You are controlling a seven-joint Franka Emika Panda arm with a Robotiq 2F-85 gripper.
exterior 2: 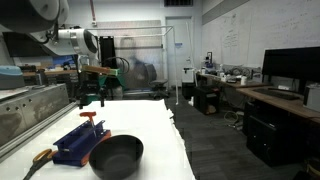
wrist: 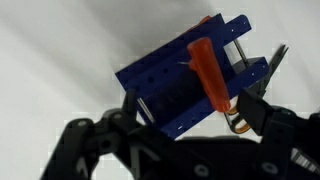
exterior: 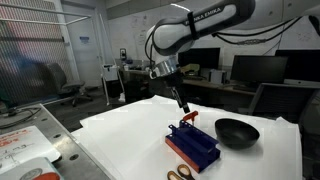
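A blue rack-like box (exterior: 192, 145) with red sides rests on the white table. A red-orange handled object (wrist: 207, 75) lies across its top, standing out above the box in exterior view 2 as a red bar (exterior 2: 87, 114). My gripper is open above the box, its black fingers (wrist: 130, 103) set wide apart. Within the wrist view, the red-orange object lies between the two fingers' lines but nothing is gripped. From the side, the gripper hangs above and behind the box, apart from it.
A black bowl (exterior: 237, 133) stands beside the box. Scissors with orange handles (exterior: 181, 173) lie at its near end. Much of the white table (exterior: 120, 130) is bare on the other side. Monitors and desks stand beyond the table.
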